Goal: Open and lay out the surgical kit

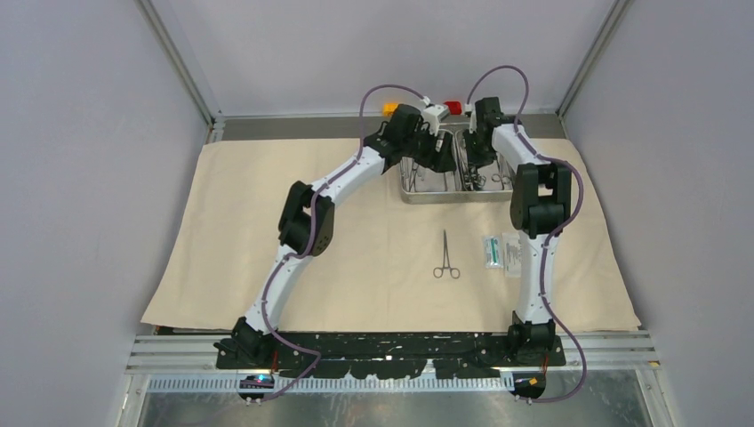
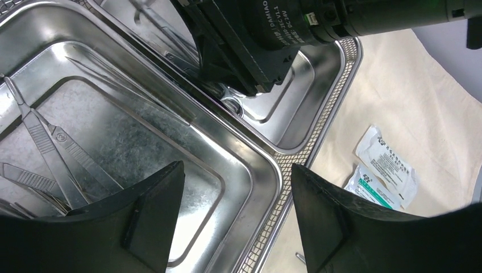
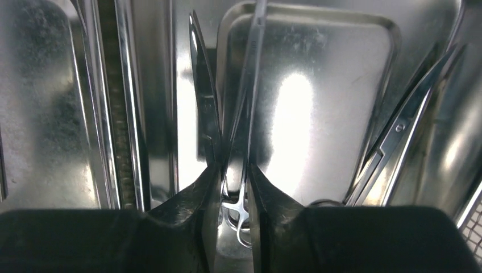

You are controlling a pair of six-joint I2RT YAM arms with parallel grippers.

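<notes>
A steel instrument tray (image 1: 458, 197) at the back of the table holds two inner trays. Over the left one hangs my left gripper, open, with nothing between its fingers; scalpel handles and forceps (image 2: 48, 145) lie below. In the right wrist view my right gripper is low over the other inner tray, its fingers a little apart. A slim ringed instrument (image 3: 249, 85) passes through the gap between them; whether they touch it does not show. Beside it lies a pointed blade (image 3: 206, 91), and scissors (image 3: 392, 136) rest by the right wall.
On the cream cloth (image 1: 267, 222) in front of the tray lie a ringed clamp (image 1: 445, 258), a green-marked packet (image 1: 493, 252) and a white packet (image 1: 513, 253). Yellow (image 1: 389, 108) and red (image 1: 454, 108) items stand behind. The cloth's left half is mostly clear.
</notes>
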